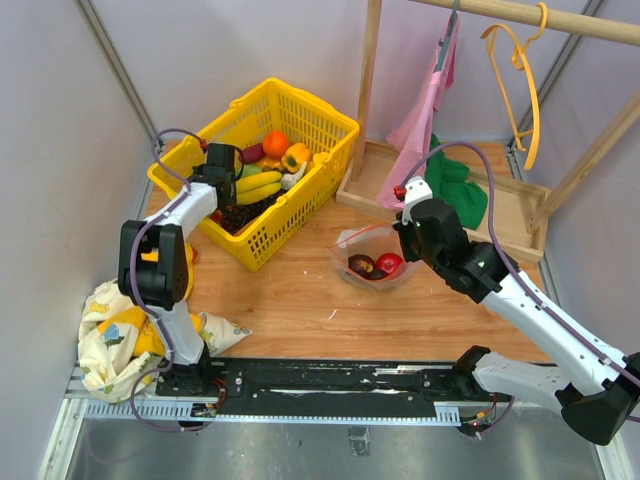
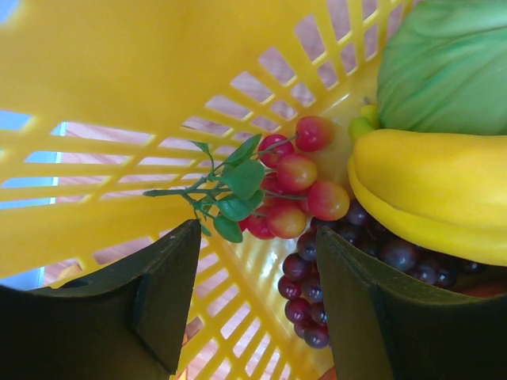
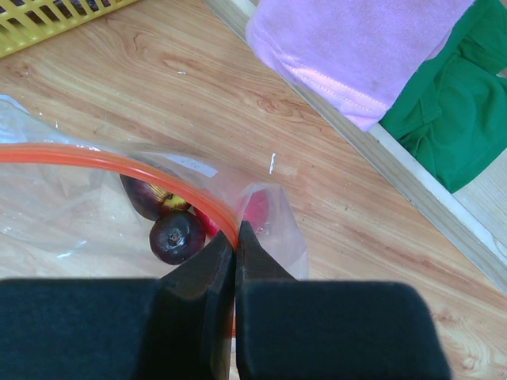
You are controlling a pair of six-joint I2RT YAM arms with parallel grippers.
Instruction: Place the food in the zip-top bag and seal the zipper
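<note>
My left gripper is open inside the yellow basket (image 1: 300,210), just short of a bunch of cherries (image 2: 297,170) with green leaves. Dark grapes (image 2: 297,289), bananas (image 2: 428,190) and a cabbage (image 2: 440,63) lie beside them. The zip top bag (image 1: 360,250) rests on the table, holding dark food (image 3: 177,237) and a red item (image 1: 389,262). My right gripper is shut on the bag's orange zipper edge (image 3: 111,162).
A wooden rack (image 1: 370,50) with pink and green cloths and an orange hanger stands at back right. Crumpled cloths (image 1: 120,340) lie front left. The table in front of the basket is clear.
</note>
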